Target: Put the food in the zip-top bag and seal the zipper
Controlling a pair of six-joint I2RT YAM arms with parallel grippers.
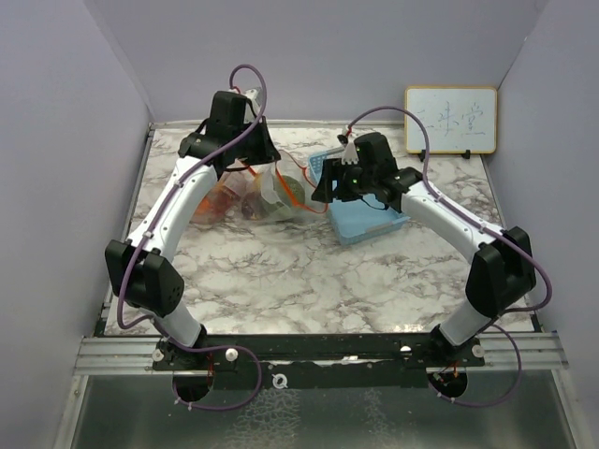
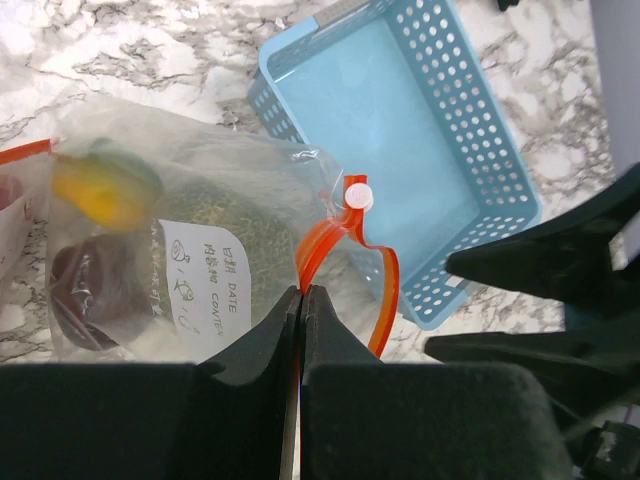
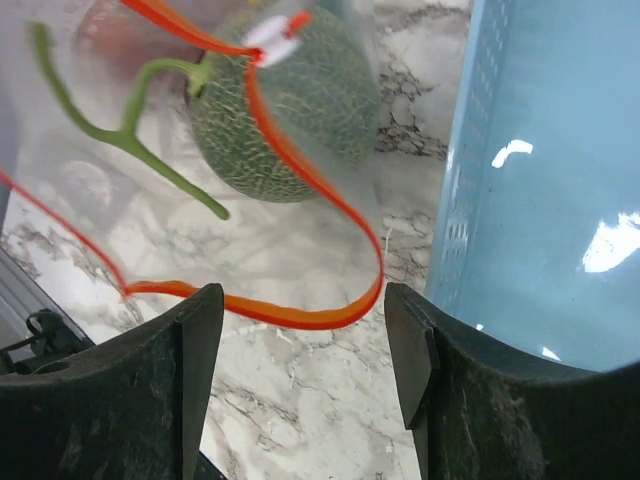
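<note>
The clear zip top bag (image 1: 281,210) (image 2: 120,270) with orange zipper (image 3: 310,175) holds a green melon-like item (image 3: 280,120), a yellow item (image 2: 105,195) and a dark red item (image 2: 85,285). My left gripper (image 1: 273,159) is shut on the bag's orange edge, the mouth gaping beside it. My right gripper (image 1: 327,192) is open at the mouth's lower right corner, with the orange edge between or just beyond its fingers.
A blue basket (image 1: 365,224) (image 2: 380,120) stands right of the bag. Another orange-zipped bag (image 1: 211,196) lies to the left. A whiteboard (image 1: 449,117) is at the back right. The front table is clear.
</note>
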